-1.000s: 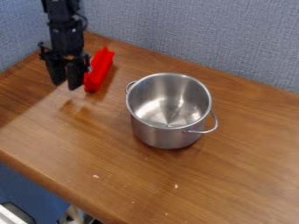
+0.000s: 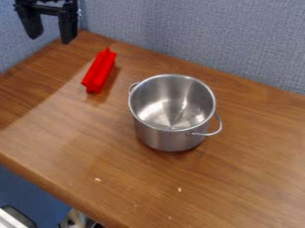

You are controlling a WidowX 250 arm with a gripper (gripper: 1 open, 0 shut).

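Note:
My black gripper point(image 2: 49, 27) hangs high at the top left, against the blue-grey wall, open with nothing seen between its fingers. Below it and to the right, a red elongated object point(image 2: 99, 70) lies on the wooden table, apart from the gripper. A steel pot point(image 2: 159, 129) with two side handles stands right of the red object, near the middle of the view.
The wooden table point(image 2: 95, 169) is clear at the front, left and right. Padded walls point(image 2: 215, 36) line the back and left. Blue floor shows past the table's edge at bottom left, with a pale object in the corner.
My gripper has risen and moved up and left, away from beside the red object. The red object and the pot have not visibly moved.

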